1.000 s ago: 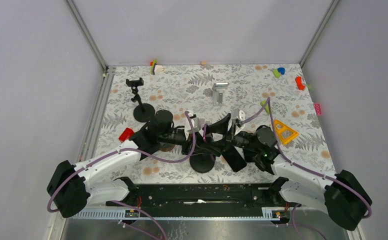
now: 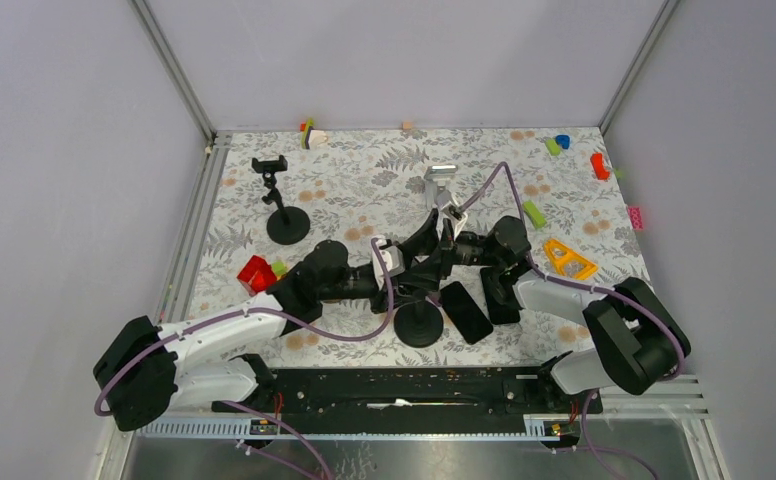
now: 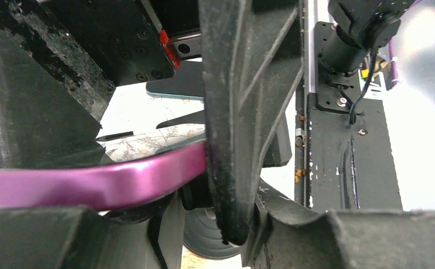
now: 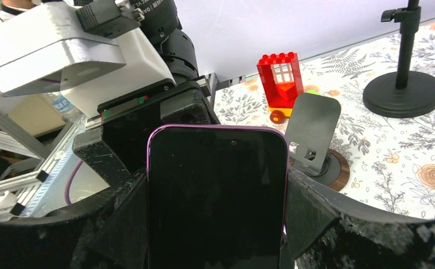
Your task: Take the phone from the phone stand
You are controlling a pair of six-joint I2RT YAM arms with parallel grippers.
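A black-screened phone [image 4: 218,190] with a purple edge fills the middle of the right wrist view. My right gripper is shut on it, with fingers [image 4: 128,232] along both long sides. The left wrist view shows the purple phone edge [image 3: 92,185] close by, meeting a dark finger of the right gripper. The black phone stand's round base [image 2: 419,328] stands below both grippers. My left gripper has its fingers around the stand's upper part; overlap hides whether it grips. I cannot tell whether the phone still touches the stand.
Two dark phones lie flat to the right, one of them [image 2: 466,312] near the base. Another black stand [image 2: 288,224] is at the back left, a grey stand [image 2: 440,180] at the back. A red block piece [image 2: 256,274] and orange triangle [image 2: 569,260] flank the arms.
My right gripper has moved toward the back of the table and slightly left, its arm swinging inward. The stand's base has shifted a little right. The left gripper has moved slightly right.
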